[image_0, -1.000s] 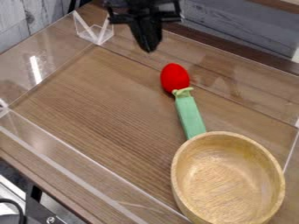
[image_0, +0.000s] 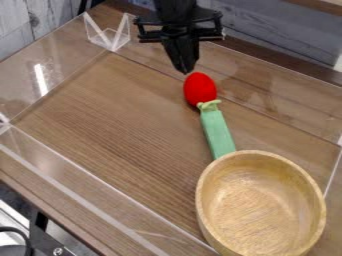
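Observation:
The black gripper (image_0: 185, 60) hangs over the upper middle of the wooden table, shut, with nothing seen between its fingertips. Just below and a little right of its tip lies a red oval object (image_0: 201, 88) with a small yellowish piece at its lower end. A long green stick-like piece (image_0: 217, 132) extends from it toward the lower right, up to a wide beige wooden bowl (image_0: 259, 205) in the bottom right corner.
The table (image_0: 100, 150) is otherwise clear on the left and middle. Transparent plastic pieces (image_0: 107, 30) stand at the upper left edge. A dark cable shows at the bottom left corner, off the table.
The gripper has moved down and slightly right, closer to the red object. The red object, green piece and bowl have not moved.

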